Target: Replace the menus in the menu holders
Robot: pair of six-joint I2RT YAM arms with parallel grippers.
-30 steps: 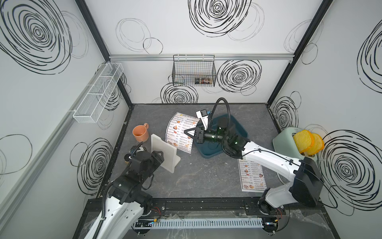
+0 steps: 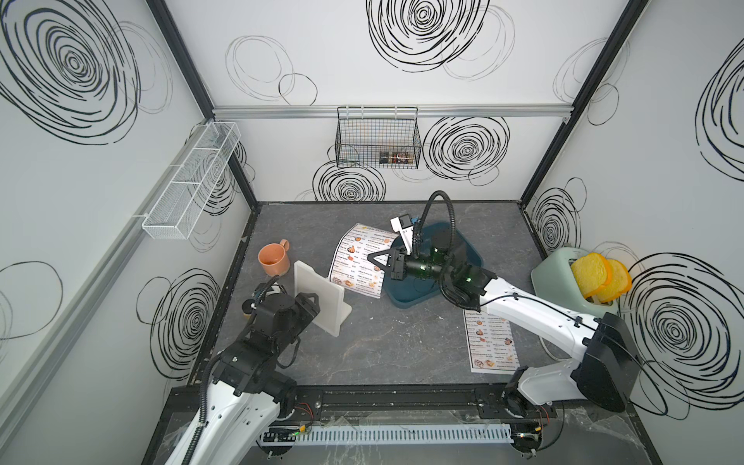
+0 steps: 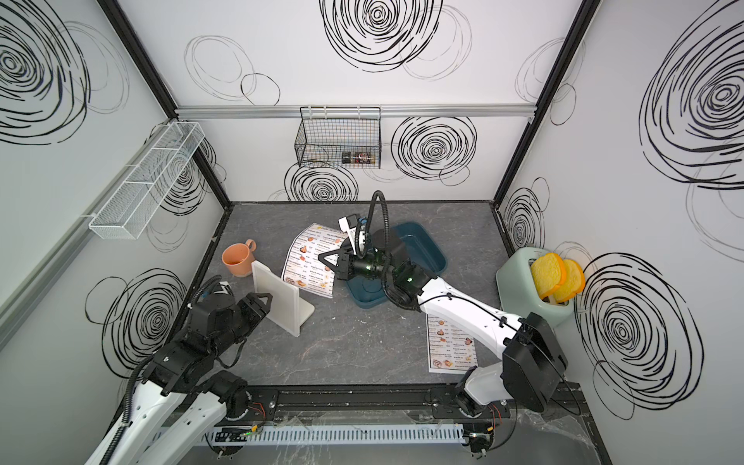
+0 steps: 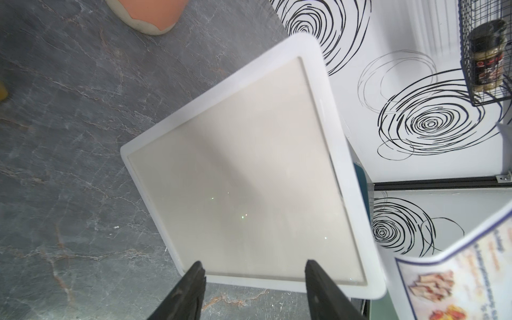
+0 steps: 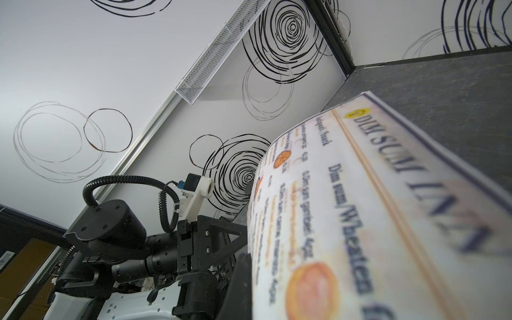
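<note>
The white menu holder (image 2: pixel 324 298) stands upright on the left of the table; in the left wrist view its empty panel (image 4: pixel 240 170) faces my left gripper, whose fingers are apart with nothing between them. My right gripper (image 2: pixel 379 259) is shut on a menu (image 2: pixel 358 271), printed "DIM SUM INN" in the right wrist view, held right of the holder over the edge of the blue tray. A second menu (image 2: pixel 489 342) lies at the front right of the table, partly under the right arm.
An orange mug (image 2: pixel 272 255) sits behind the holder. The blue tray (image 2: pixel 410 290) occupies the middle back. A green container (image 2: pixel 554 279) with yellow pieces stands at the right. Wire baskets hang on the back and left walls. The front middle of the table is clear.
My right gripper has moved slightly to the right with the menu in it. The holder and left arm look unchanged in the top left view.
</note>
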